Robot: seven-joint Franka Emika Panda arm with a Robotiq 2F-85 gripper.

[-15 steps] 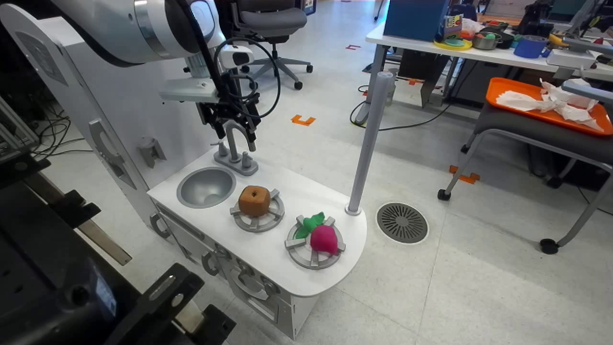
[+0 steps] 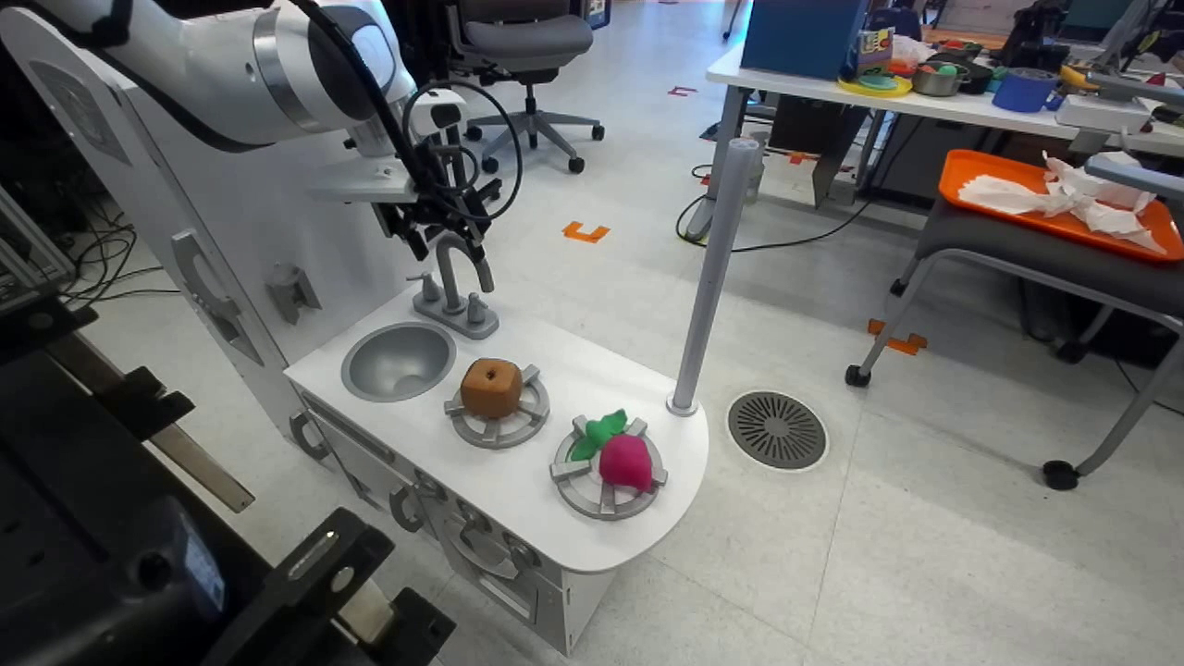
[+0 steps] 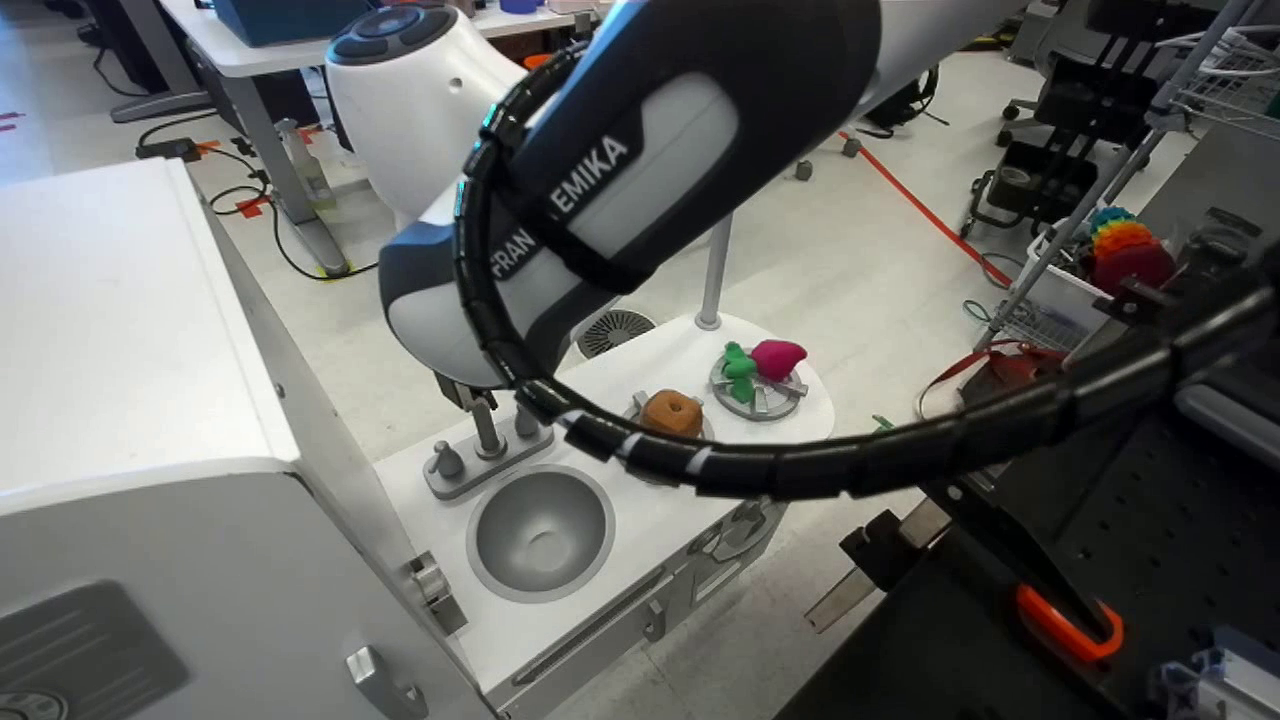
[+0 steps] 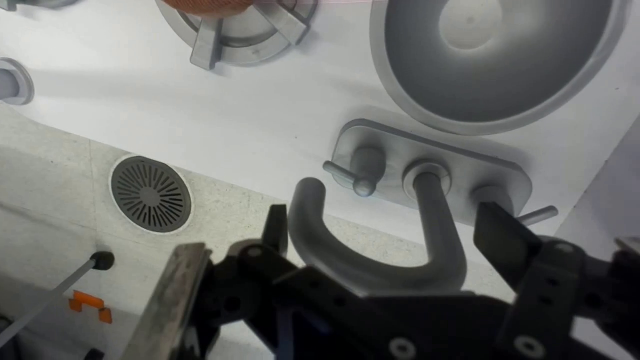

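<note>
The grey toy faucet (image 4: 372, 275) stands behind the sink, its spout curving off to one side, away from the basin. My gripper is open above and around the faucet, one finger on each side of the curved spout. The left finger (image 4: 275, 229) is close to the spout's end; whether they touch I cannot tell. In exterior view 1 the gripper (image 2: 435, 228) hangs at the height of the spout (image 2: 482, 272). Exterior view 2 has the fingers mostly hidden behind the arm.
The grey sink (image 2: 352, 372) is empty. A brown block-shaped item (image 2: 490, 388) sits on the nearer burner, and a magenta and green toy vegetable (image 2: 626, 462) on the farther one. A grey post (image 2: 716, 277) rises from the counter. A white cabinet (image 3: 144, 336) borders the sink side.
The arm has shifted slightly down and left in exterior view 1, and the gripper sits slightly higher over the faucet. More of the spout's end shows. The toys have stayed put.
</note>
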